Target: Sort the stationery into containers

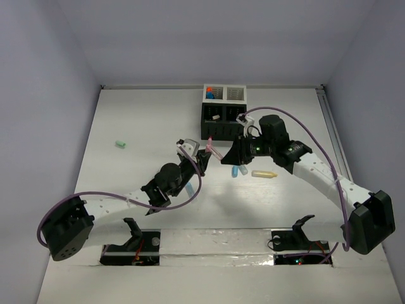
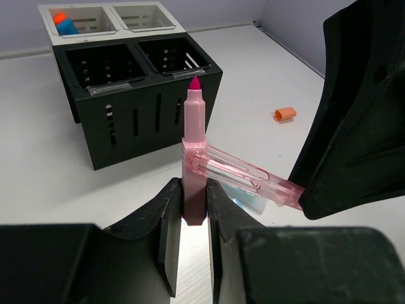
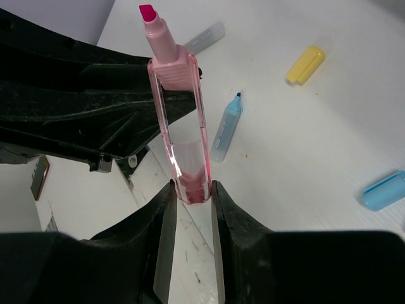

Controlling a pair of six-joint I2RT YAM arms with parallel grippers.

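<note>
A pink highlighter [image 2: 195, 120], its deeper pink tip pointing up, is held between both arms above the table. My left gripper is shut on its solid pink body. A clear pink piece [image 2: 247, 176] reaches from it across to my right gripper. In the right wrist view the right fingers [image 3: 166, 218] stand on both sides of the clear end [image 3: 193, 185], very close to it; whether they press on it cannot be made out. Behind the hands stands the organizer [image 1: 223, 133], with two black bins in front and two white bins behind.
An orange and blue item [image 2: 65, 24] sits in the back left bin. On the table lie a green piece [image 1: 120, 144], a yellow marker [image 1: 264, 174], a blue piece [image 1: 235, 171], a pale blue pen [image 3: 226, 128] and an orange cap [image 2: 285, 114]. The left side is mostly clear.
</note>
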